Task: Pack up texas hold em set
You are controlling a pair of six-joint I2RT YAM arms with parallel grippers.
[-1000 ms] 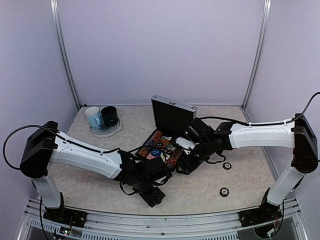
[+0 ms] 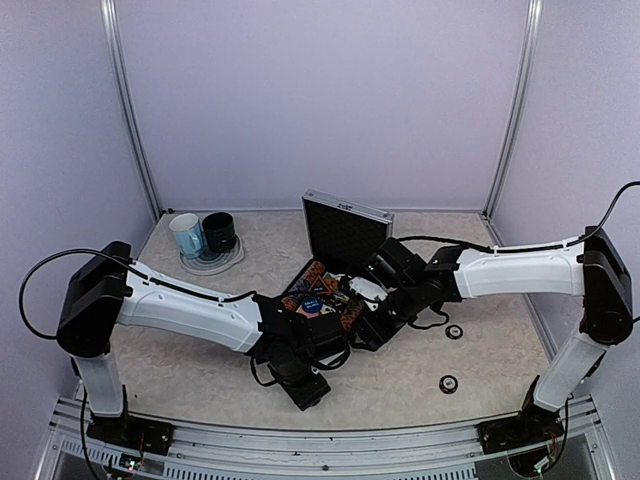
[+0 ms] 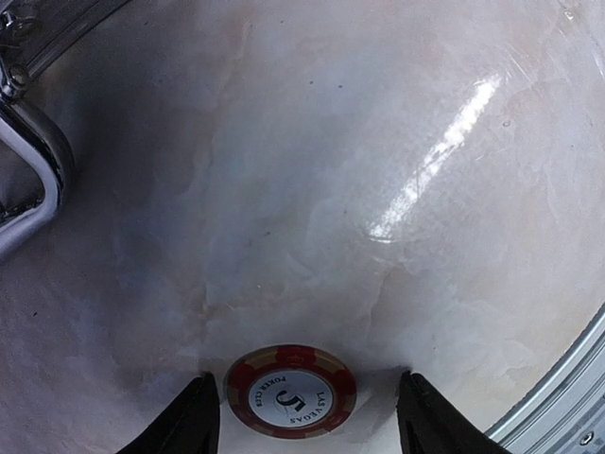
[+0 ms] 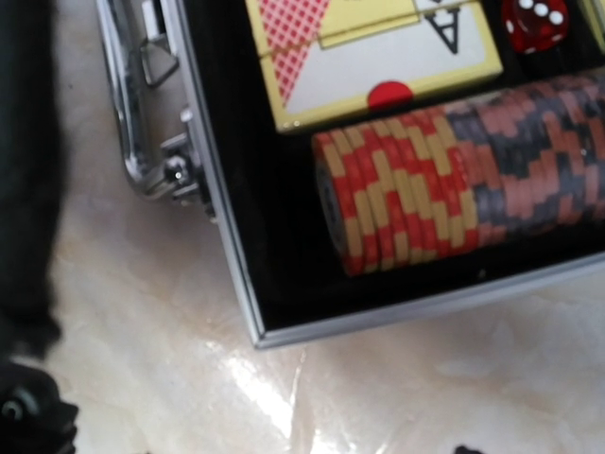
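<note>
In the left wrist view a red-and-tan poker chip [image 3: 291, 392] lies flat on the table. My left gripper stands open around it, one finger to each side with a gap between finger and chip. The poker case [image 2: 347, 232] is open with its lid up. Inside it, the right wrist view shows a row of stacked chips [image 4: 406, 194], a yellow-edged card box [image 4: 378, 76] and a red die [image 4: 534, 23]. My right gripper [image 2: 368, 328] hangs over the case's right front; in its own view only bits of its tips show, wide apart at the bottom edge.
Two loose chips lie to the right: a nearer chip [image 2: 448, 384] and a farther chip [image 2: 454, 331]. A light blue mug [image 2: 186, 234] and a black mug [image 2: 219, 232] stand on plates [image 2: 214, 264] at back left. Beside the left gripper juts the case's metal handle [image 3: 59, 156].
The left arm has shifted slightly to the right and hides more of the case's front. The right arm has barely moved.
</note>
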